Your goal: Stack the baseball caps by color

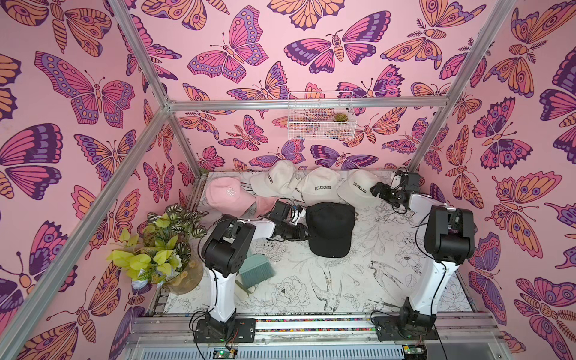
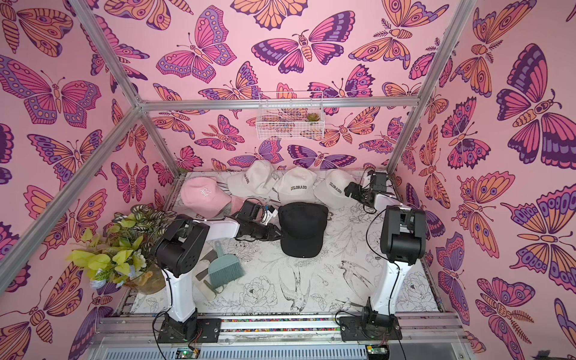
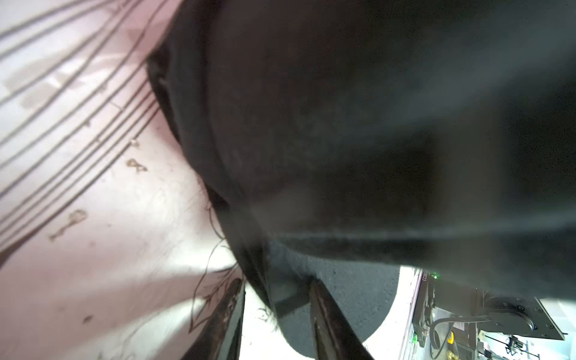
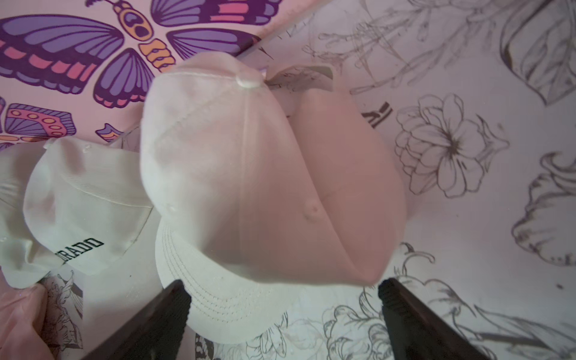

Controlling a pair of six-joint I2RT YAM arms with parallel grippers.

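Observation:
A black cap (image 1: 330,229) lies mid-table, brim toward the front. My left gripper (image 1: 306,232) is at its left edge, shut on its side; in the left wrist view the dark fabric fills the upper right, the brim (image 3: 336,306) behind the fingertips. Along the back stand three off-white caps: a left one (image 1: 277,178), a middle one (image 1: 319,184) and a right one (image 1: 360,187). A pink cap (image 1: 229,196) sits at the far left. My right gripper is open above the right off-white cap (image 4: 252,180), its fingers apart and nothing between them.
A potted plant (image 1: 159,255) stands at the left edge. A grey-green brush (image 1: 256,271) lies on the table near the left arm. A wire basket (image 1: 321,123) hangs at the back wall. The front right of the table (image 1: 396,264) is clear.

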